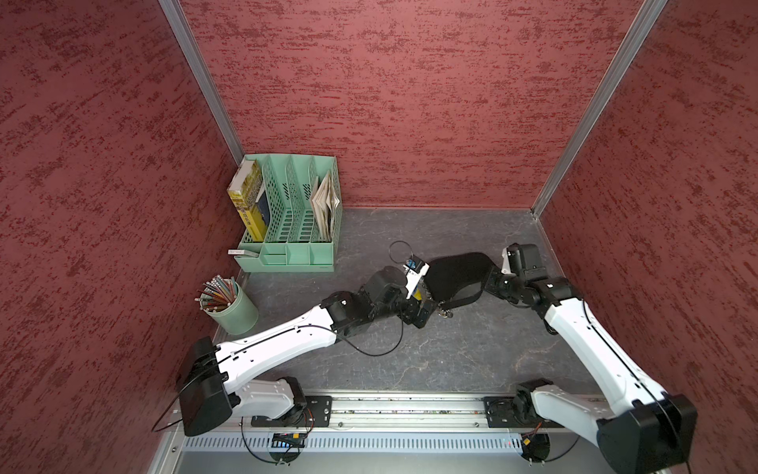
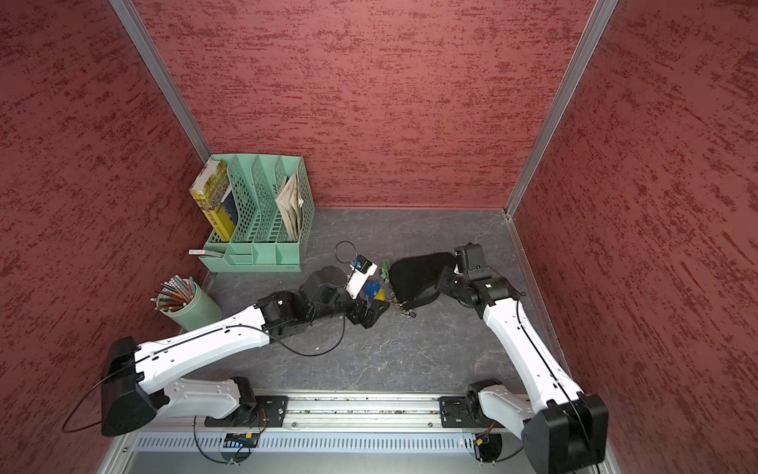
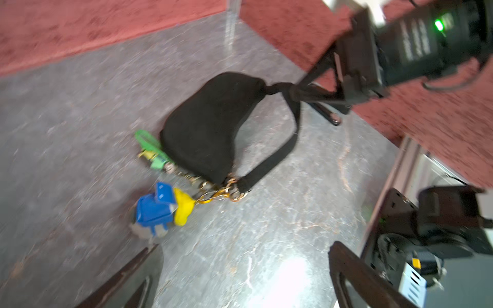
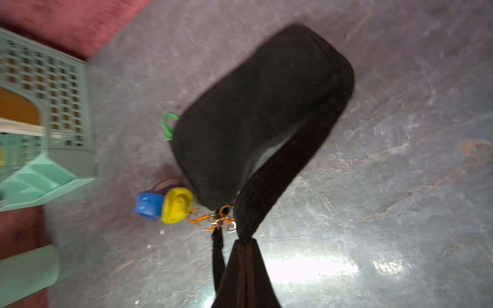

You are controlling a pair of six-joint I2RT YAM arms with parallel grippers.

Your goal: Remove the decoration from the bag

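Note:
The black bag point(image 4: 256, 107) has its strap point(image 4: 287, 179) pinched in my right gripper, which is shut on it. The left wrist view shows the strap drawn up to the right gripper, with the bag point(image 3: 210, 123) beyond it. At the bag's near corner, gold and silver clips point(image 3: 226, 191) carry two charms. One is a blue-and-yellow charm point(image 3: 158, 205); the other is a small green figure point(image 3: 156, 158) on a green loop. My left gripper is open and empty, with its fingers wide apart, on the near side of the charms.
A green file rack point(image 1: 288, 256) with books and papers stands at the back left. In front of it is a pencil cup point(image 1: 237, 312). The tabletop point(image 1: 450, 359) is clear in front of the bag.

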